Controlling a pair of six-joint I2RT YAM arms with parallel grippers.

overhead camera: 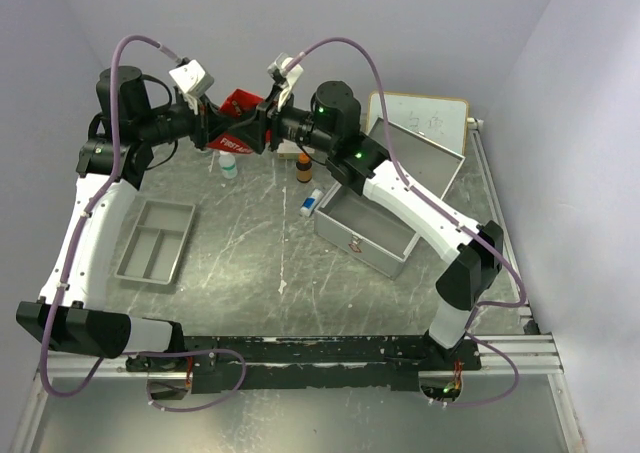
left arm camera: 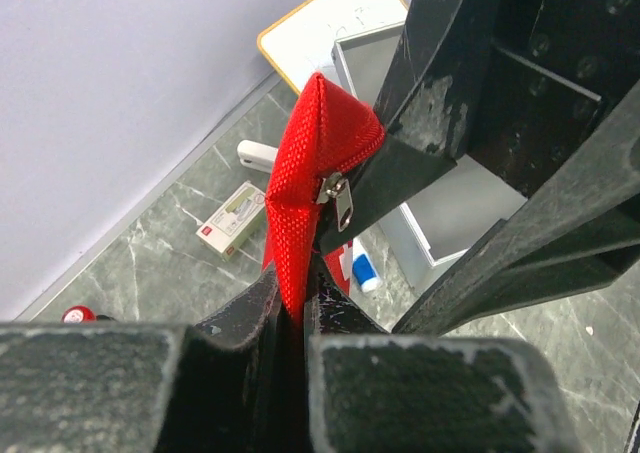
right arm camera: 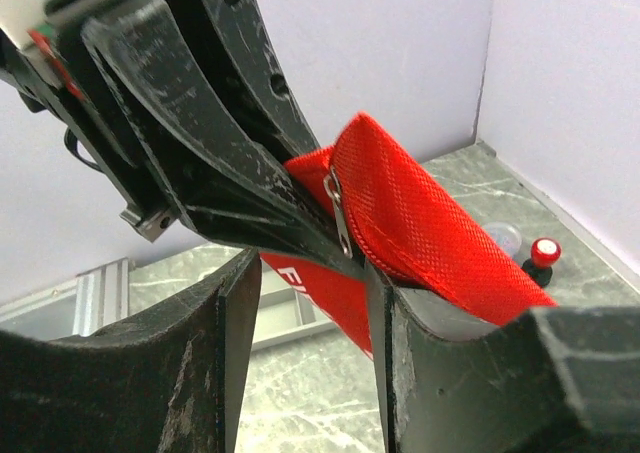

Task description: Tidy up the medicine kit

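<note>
A red FIRST AID pouch (overhead camera: 240,103) hangs above the back of the table. My left gripper is shut on one edge of it, the cloth folded upright between its fingers. Near the pouch's top corner a small metal zipper pull (left arm camera: 335,195) dangles. My right gripper stands open at the pouch, its fingers apart. One right finger (left arm camera: 415,168) reaches close to the zipper pull in the left wrist view; whether they touch I cannot tell. The right wrist view shows the pull (right arm camera: 337,208) beyond the right fingertips. In the top view, the arms partly hide the pouch.
An open grey metal box (overhead camera: 365,235) stands at right, a whiteboard (overhead camera: 425,116) behind it. At left lies a grey divided tray (overhead camera: 157,241). A white bottle (overhead camera: 228,165), brown bottle (overhead camera: 304,168), blue-and-white tube (overhead camera: 311,203) and small carton (left arm camera: 235,218) lie at the back. The front middle is clear.
</note>
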